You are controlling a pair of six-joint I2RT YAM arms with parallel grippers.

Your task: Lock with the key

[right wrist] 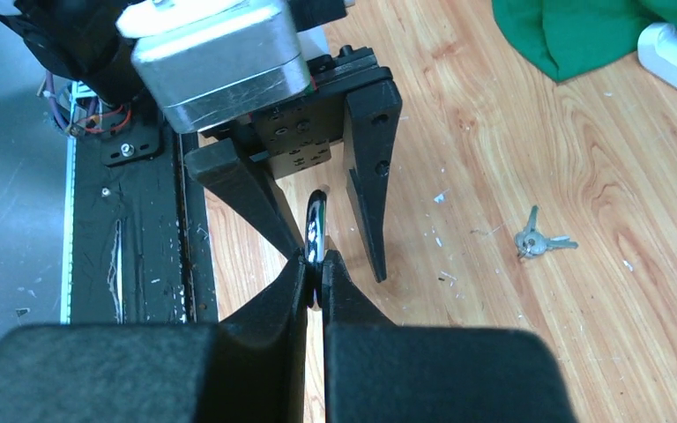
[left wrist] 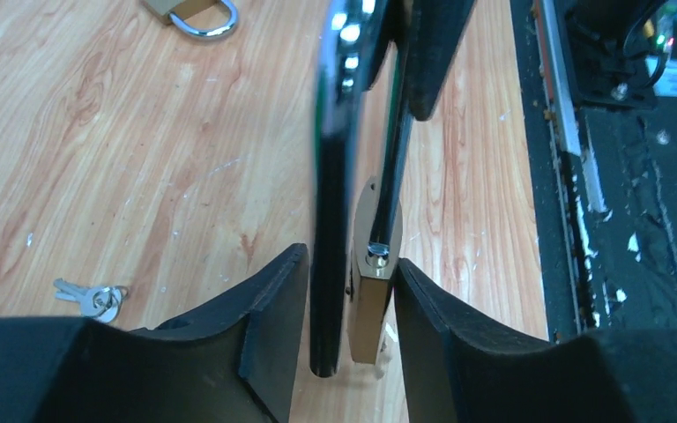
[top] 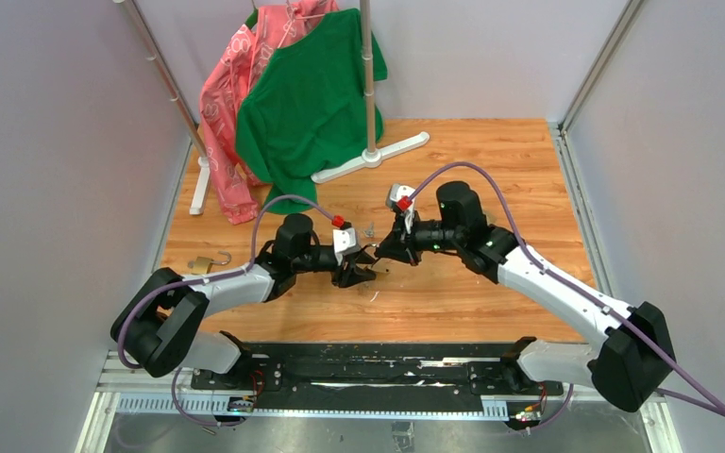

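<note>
A brass padlock (left wrist: 369,322), seen edge-on in the left wrist view, hangs by its steel shackle from my right gripper, which is shut on that shackle. The shackle is open: one leg enters the body, and the other ends free beside it. My left gripper stands open around the padlock body, with one fingertip very close to it; contact is unclear. Two small keys (right wrist: 536,243) on a ring lie on the table, apart from both grippers. The keyhole is hidden.
A second brass padlock (top: 202,265) lies on the table at the left, its shackle pointing right. A rack with a green shirt (top: 311,104) and a pink garment (top: 225,123) stands at the back. The wooden table is bare at the right.
</note>
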